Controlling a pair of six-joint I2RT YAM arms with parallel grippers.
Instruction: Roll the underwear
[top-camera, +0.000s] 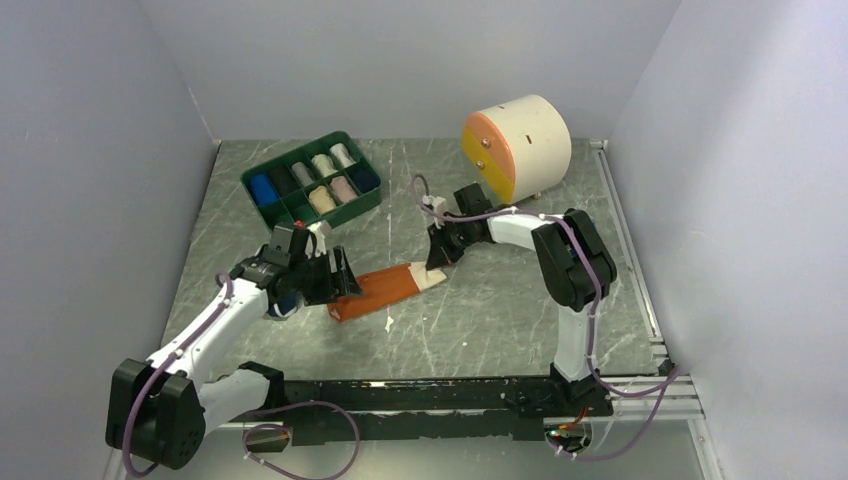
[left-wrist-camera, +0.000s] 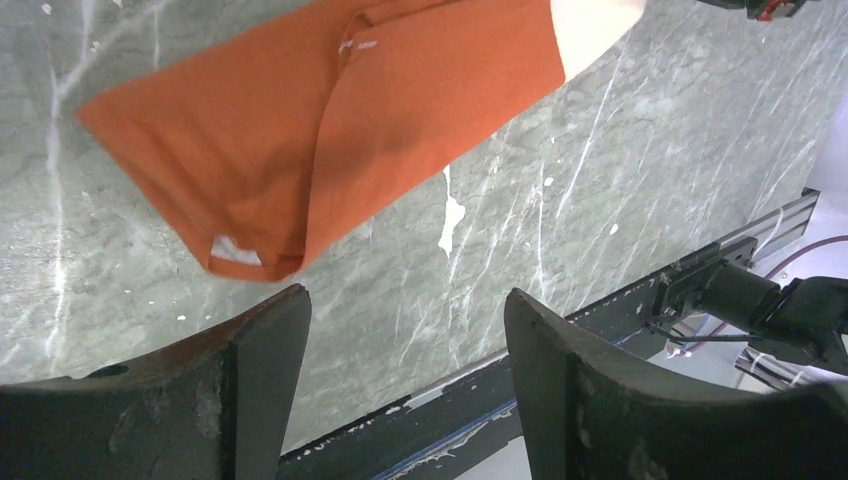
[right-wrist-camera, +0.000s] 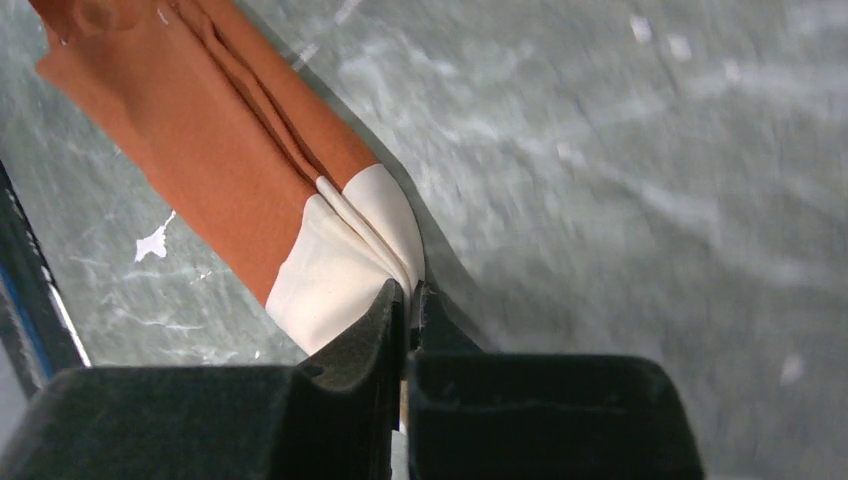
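Observation:
The orange underwear (top-camera: 380, 290) with a cream end lies flattened into a long folded strip on the marble table, seen also in the left wrist view (left-wrist-camera: 420, 100). My right gripper is shut on the cream end (right-wrist-camera: 330, 260) of the strip, where pinched fabric runs between the fingertips. My left gripper is open above the table by the other end, with nothing between its fingers.
A green divided bin (top-camera: 350, 205) of rolled items stands at the back left. A white cylinder (top-camera: 535, 140) with orange and yellow front sits back right. The front middle of the table is clear.

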